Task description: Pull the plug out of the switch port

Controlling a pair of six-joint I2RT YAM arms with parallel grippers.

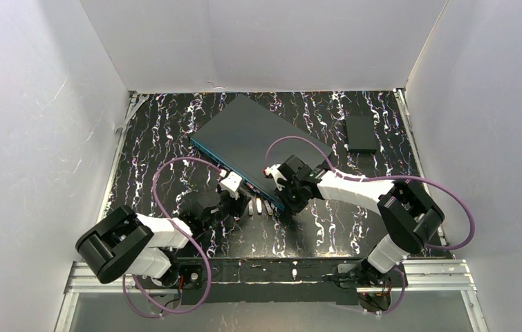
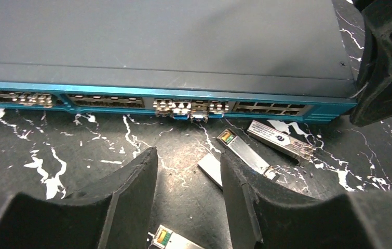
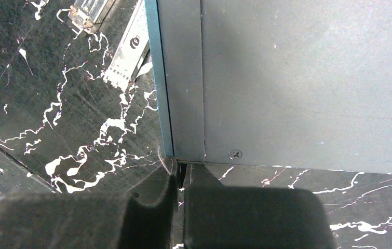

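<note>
A flat dark switch (image 1: 258, 135) with a blue front edge lies diagonally on the table. In the left wrist view, metal plugs (image 2: 199, 110) sit in its middle ports, with others (image 2: 31, 99) further left. My left gripper points at this front from a short distance, fingers apart and nothing between them. At the switch's near right corner, my right gripper is closed to a narrow gap, with the corner at its fingertips. It appears shut on the switch there, though the exact contact is hidden. Its dark finger (image 2: 391, 57) shows beside the switch's end.
Several loose metal modules lie before the switch: one (image 2: 281, 139) near its right end, one (image 2: 243, 151) beside that, another (image 2: 175, 239) nearer the left gripper. A dark box (image 1: 361, 133) stands at the back right. Free table lies front left.
</note>
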